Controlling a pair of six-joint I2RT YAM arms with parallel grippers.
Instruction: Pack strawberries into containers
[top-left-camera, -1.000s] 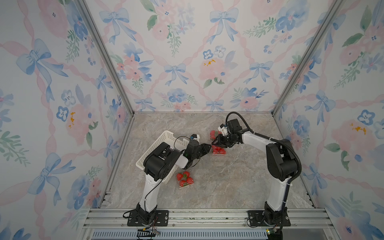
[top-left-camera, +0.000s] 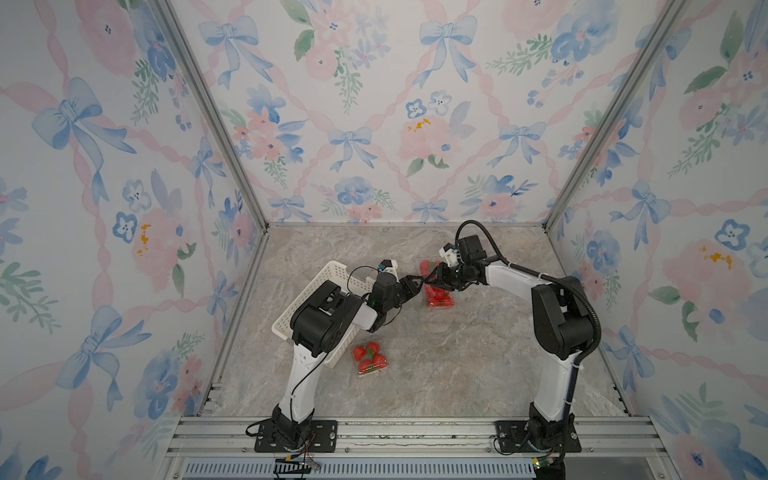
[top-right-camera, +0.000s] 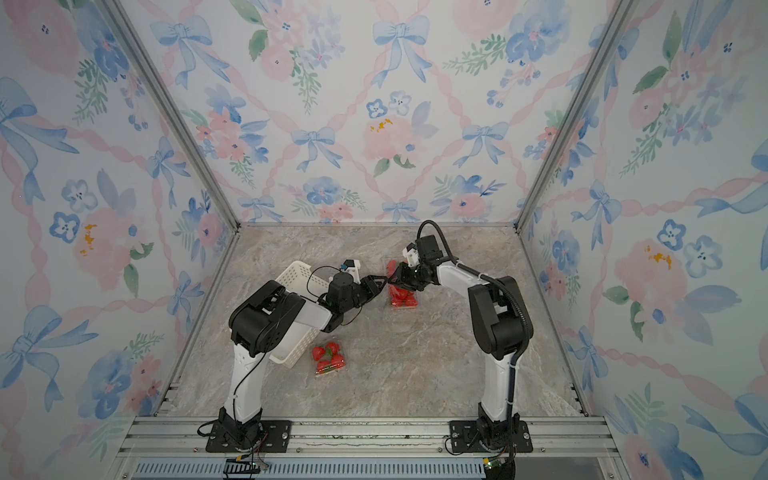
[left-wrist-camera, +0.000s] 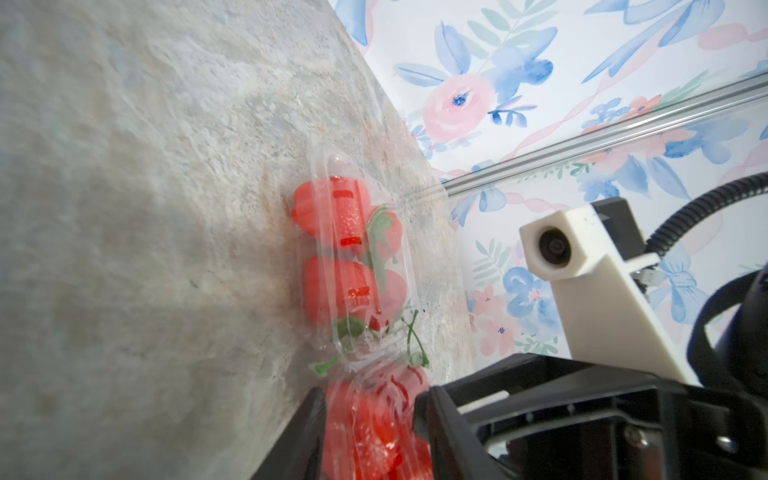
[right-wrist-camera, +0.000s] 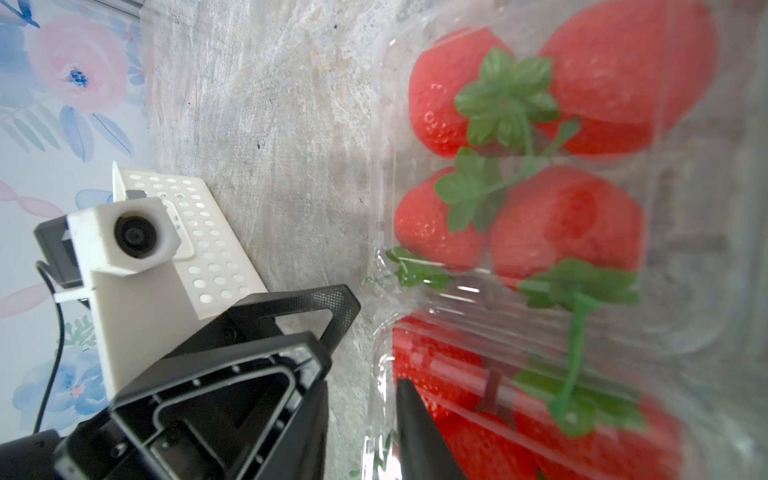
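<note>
Two clear plastic sections holding red strawberries lie end to end mid-table, the far one (left-wrist-camera: 357, 256) and the near one (left-wrist-camera: 380, 416). I cannot tell if they are one box or two. My left gripper is open, and the near section shows between its fingers. Reaching in from the right, my right gripper is also open, its fingers (right-wrist-camera: 420, 436) over the edge where the sections meet. In the top left view both grippers partly cover the berries. Another strawberry container (top-left-camera: 370, 357) lies nearer the front, with neither gripper at it.
A cream perforated basket (top-left-camera: 300, 308) stands at the left, partly under my left arm. Wallpapered walls close off the back and sides. The table (top-left-camera: 488, 360) is otherwise bare at the front and right.
Both grippers have shifted slightly. The left one has moved a little up and back, and more red shows between the two grippers now. The front container and the basket have not moved.
</note>
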